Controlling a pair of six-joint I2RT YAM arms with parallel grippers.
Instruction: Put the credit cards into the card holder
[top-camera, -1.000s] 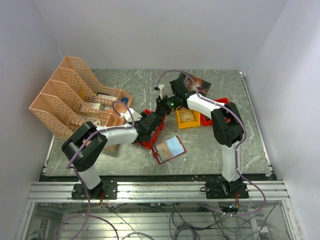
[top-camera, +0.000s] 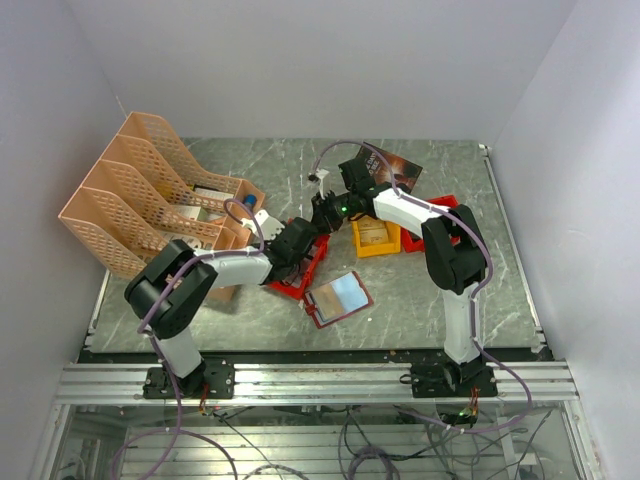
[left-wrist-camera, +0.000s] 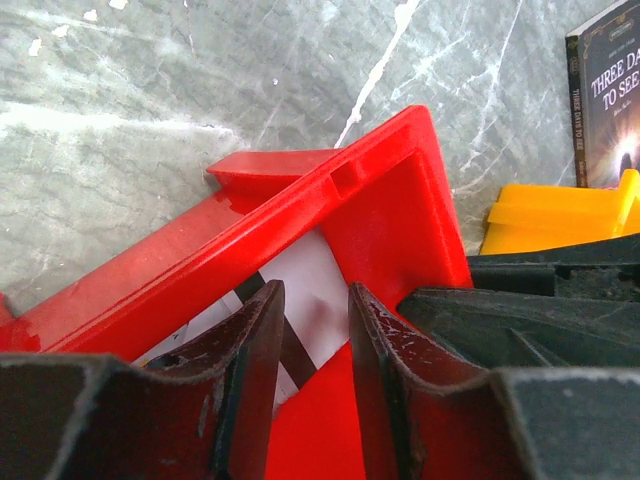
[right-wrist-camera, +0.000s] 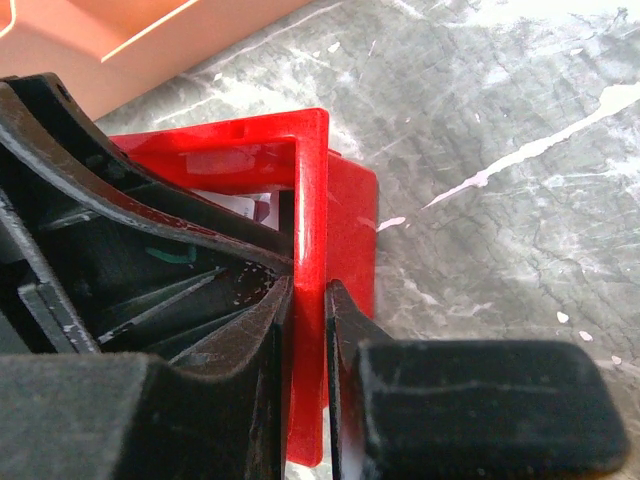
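A red box (top-camera: 311, 268) sits at table centre; in the left wrist view white cards with a dark stripe (left-wrist-camera: 306, 290) lie inside it. My left gripper is over the box's interior, its two fingers part open; whether anything is between them is unclear. My right gripper is shut on the red box's rim (right-wrist-camera: 310, 200). A flat card holder (top-camera: 338, 298) with pale blue and tan faces lies in front of the box.
Peach organizer baskets (top-camera: 125, 190) stand at left. A yellow box (top-camera: 386, 246), another red box (top-camera: 445, 200) and a dark book (left-wrist-camera: 608, 90) are at right. The front right table is clear.
My left gripper has shifted slightly over the red box. The right arm stays in place.
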